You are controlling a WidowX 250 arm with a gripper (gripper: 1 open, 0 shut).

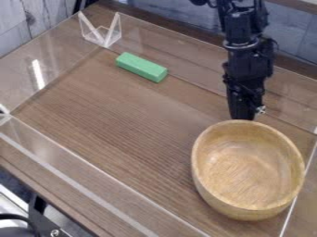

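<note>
My black gripper (247,111) reaches down from the top right to just behind the rim of a large round wooden bowl (246,180); it looks shut, and anything small at its fingertips is too small to tell. A green block (141,67) lies on the wooden table (87,130), well to the left of the gripper.
A clear wire-like holder (99,30) stands at the back left. The front middle and front left of the table are clear. A dark cable and hardware lie at the lower left corner.
</note>
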